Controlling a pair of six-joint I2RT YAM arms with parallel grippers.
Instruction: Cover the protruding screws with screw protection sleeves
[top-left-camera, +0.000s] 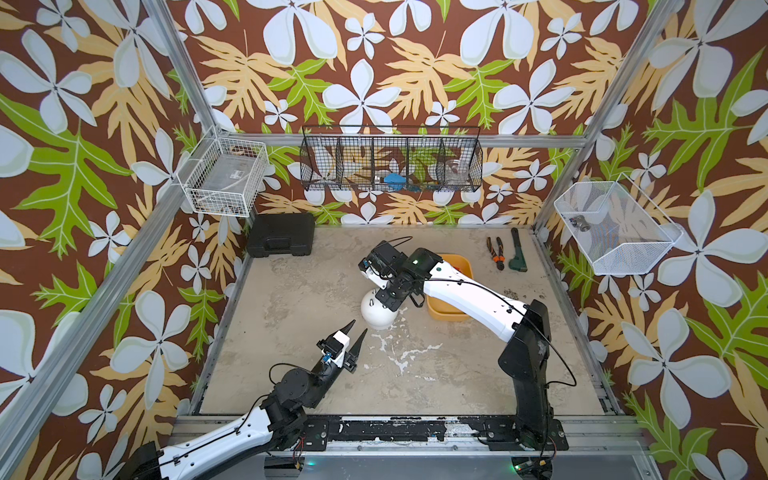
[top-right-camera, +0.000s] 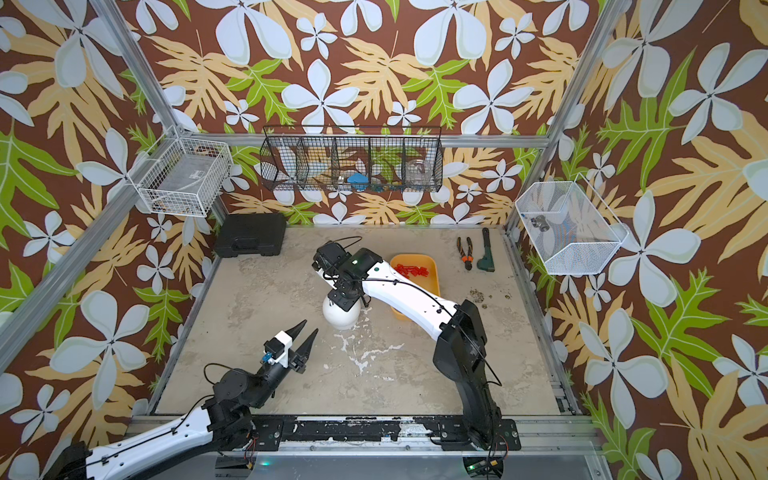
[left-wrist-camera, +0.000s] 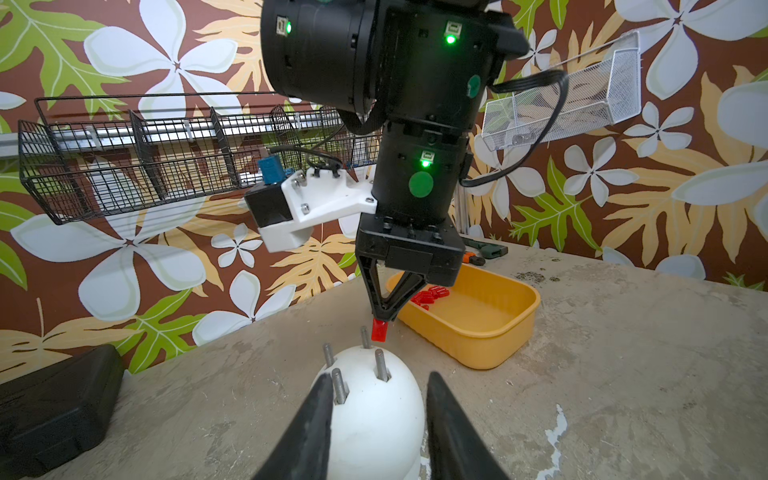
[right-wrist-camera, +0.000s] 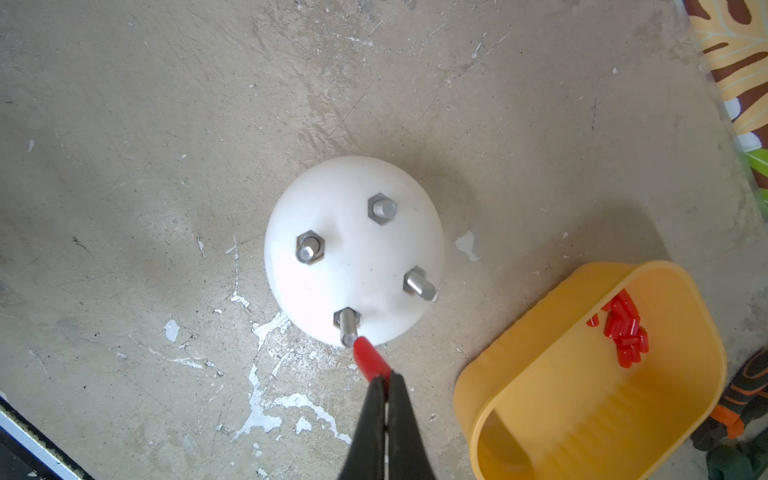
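Note:
A white dome (right-wrist-camera: 352, 240) with several bare metal screws (right-wrist-camera: 310, 247) rising out of nuts stands on the table. My right gripper is shut on a red sleeve (right-wrist-camera: 371, 358), which points at the dome. In the right wrist view its free end appears close by the tip of the nearest screw (right-wrist-camera: 347, 324); in the left wrist view the sleeve (left-wrist-camera: 379, 329) hangs above the dome, seemingly right over a screw. At the front left of the dome, my left gripper (top-left-camera: 359, 328) is part open and empty. More red sleeves (right-wrist-camera: 624, 328) lie inside the yellow bin (right-wrist-camera: 512, 352).
Pliers (top-left-camera: 496, 253) and a green-handled tool (top-left-camera: 517, 251) lie at the back right. A black case (top-left-camera: 281, 234) sits at the back left. Wire baskets (top-left-camera: 392, 162) hang above the table. Bare table surrounds the dome's left side.

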